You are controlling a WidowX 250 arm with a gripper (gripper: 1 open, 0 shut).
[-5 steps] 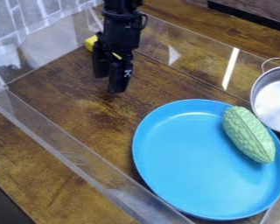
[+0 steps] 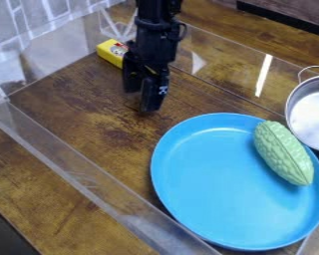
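My black gripper (image 2: 144, 92) is low over the wooden surface at the upper middle, open, its fingers pointing down. Just behind and to its left lies a yellow item (image 2: 112, 52), partly hidden by the arm. On the right, a large blue plate (image 2: 215, 199) holds a pale green bumpy vegetable (image 2: 285, 154).
A steel pot (image 2: 311, 110) stands at the right edge behind the plate. Clear low walls (image 2: 69, 169) border the wooden area. The middle and left of the surface (image 2: 89, 120) are bare.
My gripper has shifted slightly to the right, and more of the yellow item shows beside it. The plate, vegetable and pot have stayed put.
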